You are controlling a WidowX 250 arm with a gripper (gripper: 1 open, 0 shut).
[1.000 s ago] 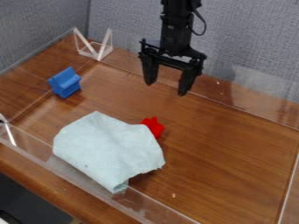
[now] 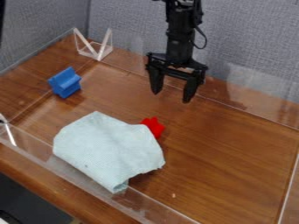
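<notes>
My black gripper (image 2: 174, 80) hangs over the back middle of the wooden surface, its two fingers wide open with nothing seen between them. In front of it, well apart, a pale cloth (image 2: 103, 151) lies crumpled at the front left, beside a small red object (image 2: 153, 126) at its upper right edge. A blue block (image 2: 65, 81) rests at the left.
A white wire-like frame (image 2: 91, 45) stands at the back left corner. Clear low walls edge the wooden surface (image 2: 219, 162), with grey padded walls behind. The right half and centre of the surface are bare.
My gripper has shifted slightly to the right and down over the last second. The cloth, red object and blue block look unmoved.
</notes>
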